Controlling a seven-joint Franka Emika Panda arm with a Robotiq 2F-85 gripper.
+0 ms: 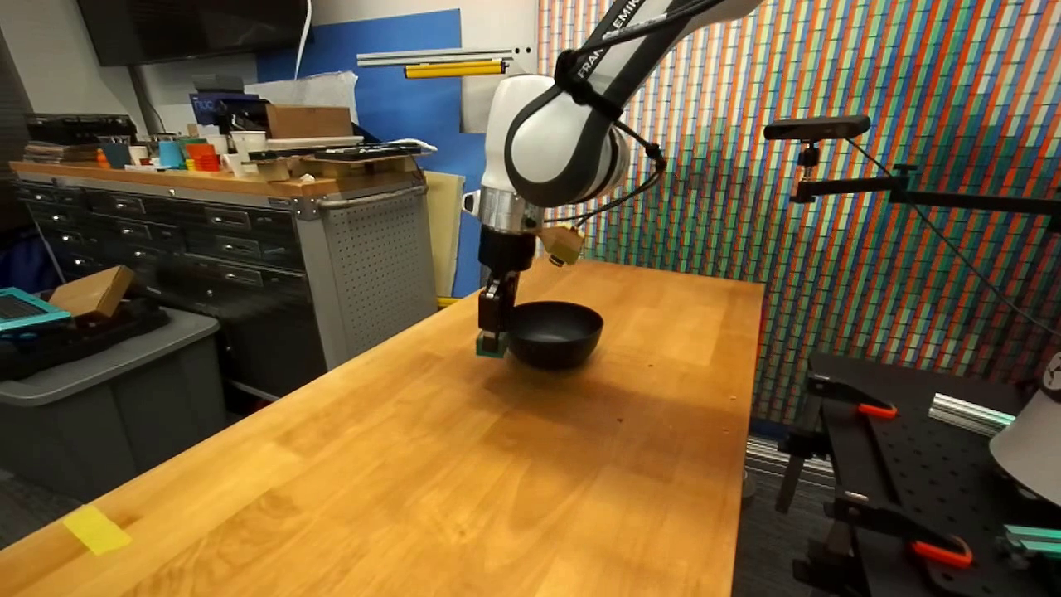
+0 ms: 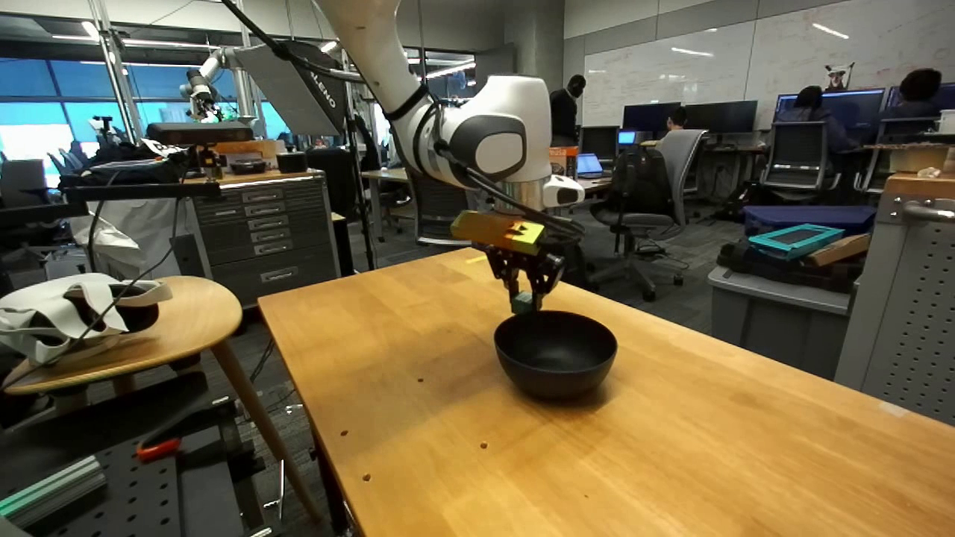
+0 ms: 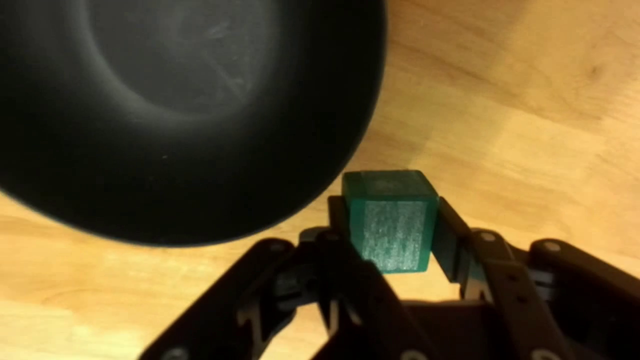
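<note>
A green cube (image 3: 393, 234) is pinched between the two fingers of my gripper, which is shut on it. In exterior view 1 the cube (image 1: 491, 344) hangs at the gripper's lower end, just left of a black bowl (image 1: 554, 335). From exterior view 2 the cube (image 2: 523, 303) shows behind the bowl's far rim, the bowl (image 2: 555, 355) standing upright on the table. Looking down from the wrist, the bowl (image 3: 180, 150) fills the upper left and looks empty in the part that shows; the cube is outside its rim, close beside it.
The wooden table (image 1: 448, 478) is otherwise clear, apart from a yellow tape strip (image 1: 96, 529) at its near left corner. A black side table with clamps (image 1: 905, 478) stands beyond the right edge. A grey bin (image 1: 109, 398) is off the left edge.
</note>
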